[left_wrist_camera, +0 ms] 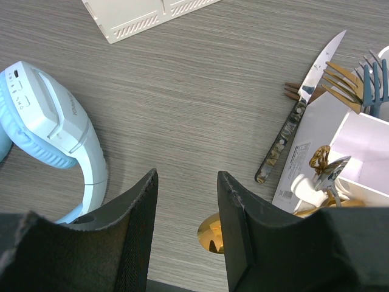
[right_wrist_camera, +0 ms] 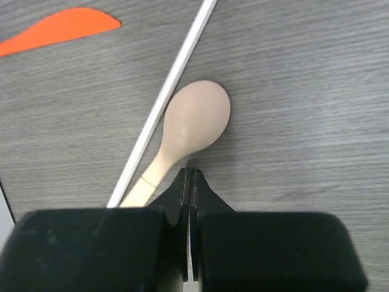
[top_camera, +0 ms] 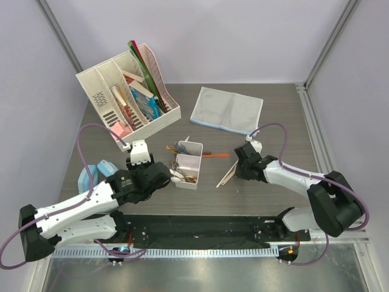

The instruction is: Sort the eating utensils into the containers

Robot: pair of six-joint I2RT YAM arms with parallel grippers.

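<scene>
A white utensil holder [top_camera: 188, 160] holds forks and other cutlery; a knife [left_wrist_camera: 280, 140] lies beside it. An orange knife [right_wrist_camera: 61, 30] lies to its right. A white chopstick [right_wrist_camera: 162, 97] and a pale spoon [right_wrist_camera: 196, 114] lie on the table, my right gripper shut just beside the spoon, nothing visible between its fingers. My left gripper hovers open over the table left of the holder, its fingers apart and empty.
A large divided organiser [top_camera: 106, 85] stands at back left. A folded white cloth [top_camera: 226, 109] lies at the back. A pale blue and white object [left_wrist_camera: 55, 115] lies at the left.
</scene>
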